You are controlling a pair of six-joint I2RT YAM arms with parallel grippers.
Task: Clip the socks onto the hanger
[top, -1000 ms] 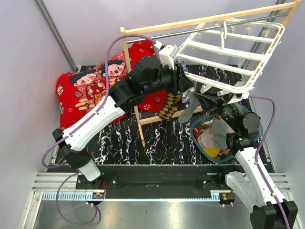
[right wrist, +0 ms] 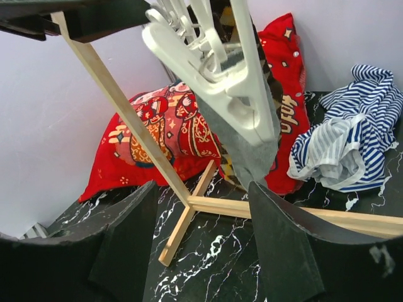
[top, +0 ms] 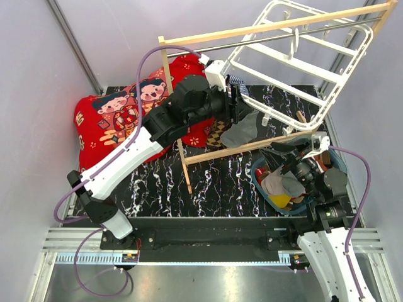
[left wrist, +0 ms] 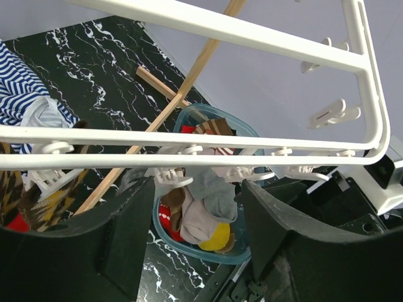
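The white clip hanger (top: 283, 82) hangs from the rack's bar. A grey sock (top: 238, 131) and a checked sock (top: 217, 133) hang at its left end, behind the clips (right wrist: 249, 113) in the right wrist view. My left gripper is by that end, part-way open, nothing seen between its fingers; its view shows several empty clips (left wrist: 173, 177). My right gripper stands open and empty below the clips, over the bin (top: 277, 204) of socks (left wrist: 211, 198).
The wooden rack (top: 189, 170) stands around the hanger. Red pillows (top: 107, 126) lie at the left and striped cloth (right wrist: 352, 145) behind the socks. The dark floor at the front centre is clear.
My right gripper has drawn back to the right and down from the socks. The hanger's right side has swung and tilted. My left gripper has barely moved.
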